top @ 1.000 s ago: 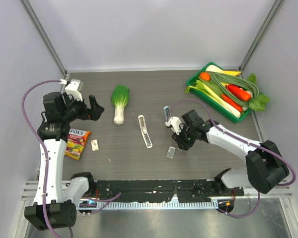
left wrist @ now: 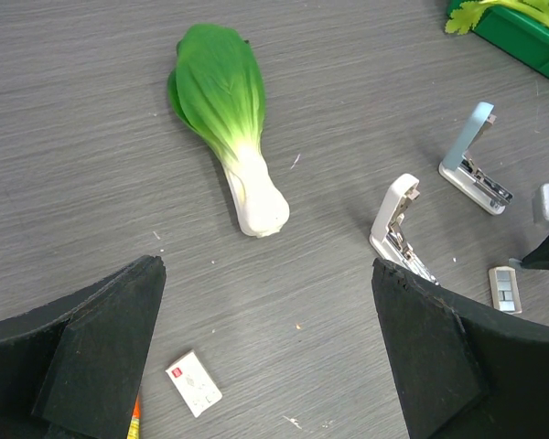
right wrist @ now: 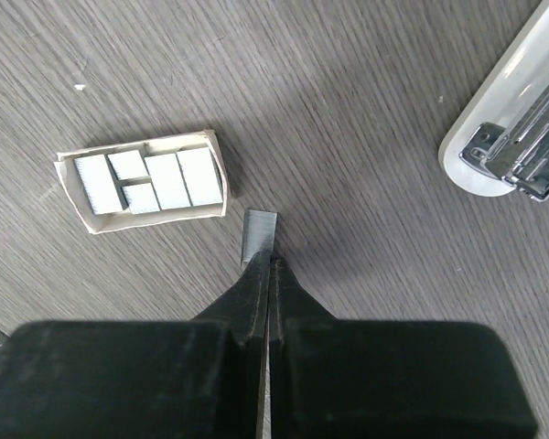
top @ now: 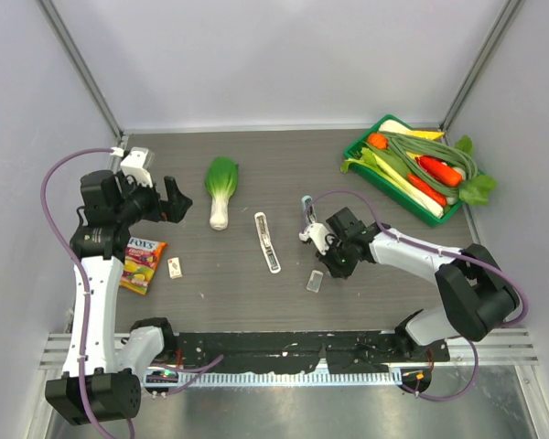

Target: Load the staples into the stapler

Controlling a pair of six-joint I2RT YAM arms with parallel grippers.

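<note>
My right gripper (top: pixel 333 263) is down at the table, shut, its tips at a small strip of staples (right wrist: pixel 259 233); whether it grips the strip is unclear. Beside that strip lies an open box of staples (right wrist: pixel 169 180) (top: pixel 314 281). An opened white stapler (top: pixel 267 241) (left wrist: pixel 384 224) stands left of the box, its magazine bared; a light blue stapler (left wrist: pixel 467 137) stands farther back, partly behind the right arm in the top view. My left gripper (top: pixel 174 203) hangs open and empty over the left of the table.
A leek-like bok choy (top: pixel 221 190) lies at the back middle. A green basket of vegetables (top: pixel 357 146) fills the back right. A snack bag (top: pixel 141 263) and a small white box (top: pixel 174 268) lie at the left. The table's centre front has the open box of staples on it.
The right arm has shifted slightly to the left, most visibly at its elbow. The left arm and the objects look unchanged.
</note>
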